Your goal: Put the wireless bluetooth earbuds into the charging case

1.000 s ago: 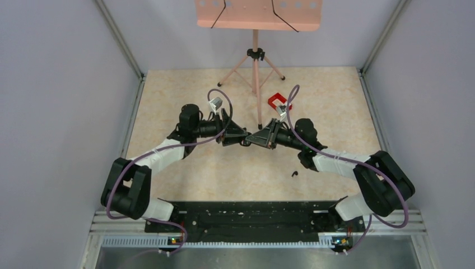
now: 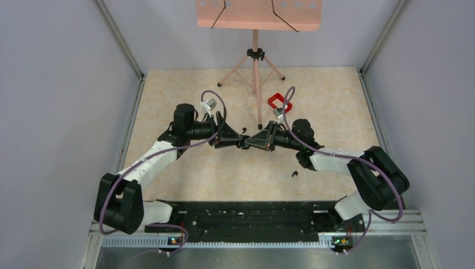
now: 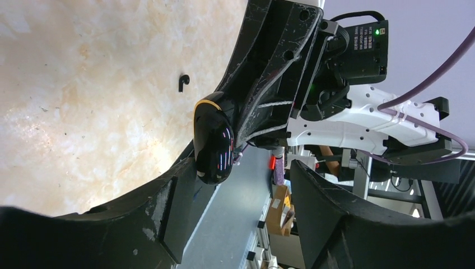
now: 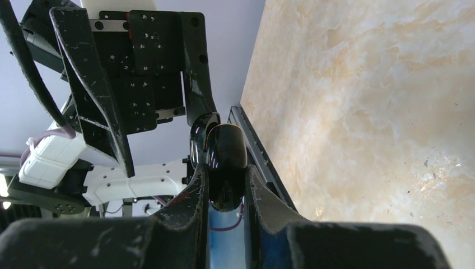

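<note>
A glossy black charging case with a gold trim line is held in my right gripper, shut on it above the table; in the left wrist view the case [image 3: 214,140] stands between that gripper and mine on the left. My left gripper is open, its fingers either side of and just short of the case. A small black earbud [image 3: 183,82] lies on the table, seen from above at the middle [image 2: 244,130]; another earbud [image 2: 294,173] lies nearer the front right.
A pink stand [image 2: 256,78] with tripod legs is at the back, with a red open box [image 2: 271,102] beside it. The beige table [image 2: 168,89] is otherwise mostly clear, walled at the sides.
My left arm has shifted slightly to the left, backing a little from the case. The right arm has moved very little.
</note>
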